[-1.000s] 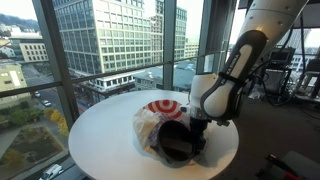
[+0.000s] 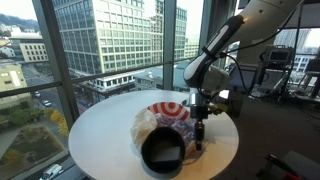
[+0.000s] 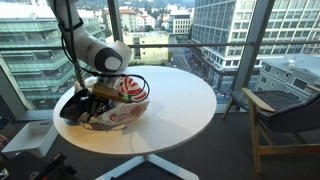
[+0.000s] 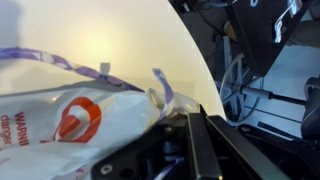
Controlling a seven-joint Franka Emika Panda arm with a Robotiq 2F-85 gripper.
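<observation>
A white plastic bag with a red-and-white ring pattern [image 2: 168, 109] lies crumpled on the round table. In the wrist view its printed film [image 4: 75, 120], with a purple edge strip, reaches up to the fingers. A black round container [image 2: 162, 150] lies on its side at the bag's front, mouth toward the exterior view 1 camera. My gripper [image 2: 198, 141] points down beside the container and bag, on the arm's side. Its fingers are shut; in the wrist view the gripper touches or nearly touches the film, and whether any is pinched cannot be told.
The white table [image 3: 185, 105] is clear across its far and right sides in exterior view 2. A wooden armchair [image 3: 280, 130] stands apart from it, on the right. Large windows surround the table. Its edge runs close to the gripper in the wrist view.
The arm has straightened and my gripper now points more steeply down. The black container has shifted left and toward the camera, its mouth turned more to the view.
</observation>
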